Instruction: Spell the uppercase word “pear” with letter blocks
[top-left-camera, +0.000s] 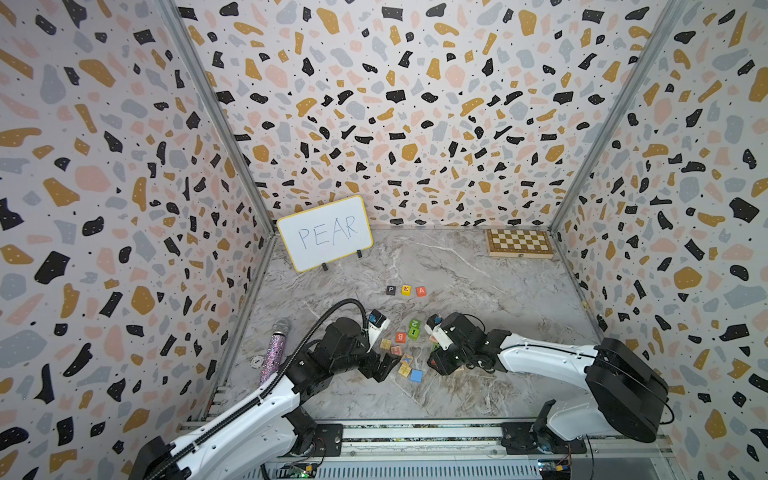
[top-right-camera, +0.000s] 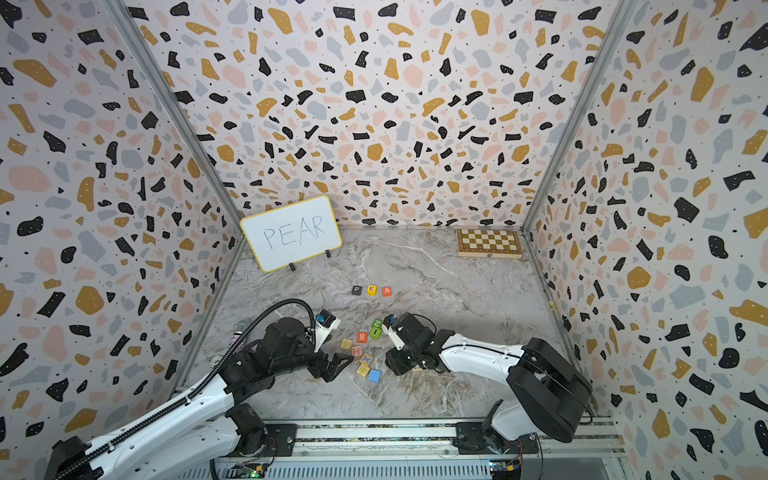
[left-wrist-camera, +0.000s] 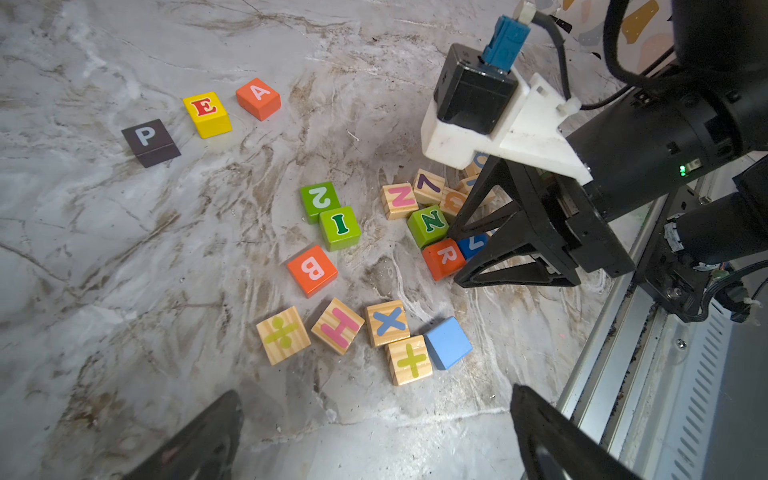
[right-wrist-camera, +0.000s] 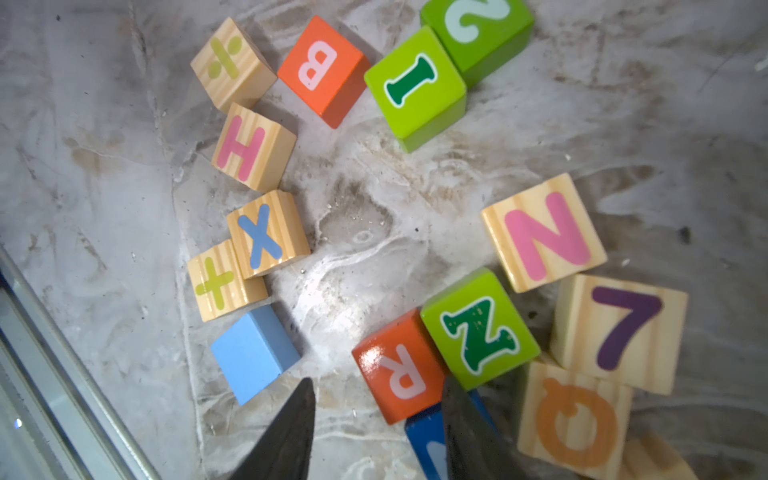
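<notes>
Black P (left-wrist-camera: 150, 144), yellow E (left-wrist-camera: 207, 115) and orange A (left-wrist-camera: 258, 99) blocks stand in a slightly uneven row at the back of the table. The red R block (right-wrist-camera: 399, 366) touches the green N block (right-wrist-camera: 481, 326) and a blue block (right-wrist-camera: 436, 442). Above this cluster hovers my right gripper, partly open and empty; in the right wrist view its fingers (right-wrist-camera: 293, 436) point toward the R and blue blocks. My left gripper stands open, nothing between its fingers, near the loose blocks at the front.
Wooden N (right-wrist-camera: 544, 232), 7 (right-wrist-camera: 617, 332) and other blocks crowd beside the R. B (left-wrist-camera: 312, 270), I (left-wrist-camera: 340, 228), H (left-wrist-camera: 337, 325), X (left-wrist-camera: 388, 322) and a light blue block (left-wrist-camera: 448, 343) lie scattered. A whiteboard reading PEAR (top-left-camera: 326, 233) and a chessboard (top-left-camera: 520, 243) stand behind.
</notes>
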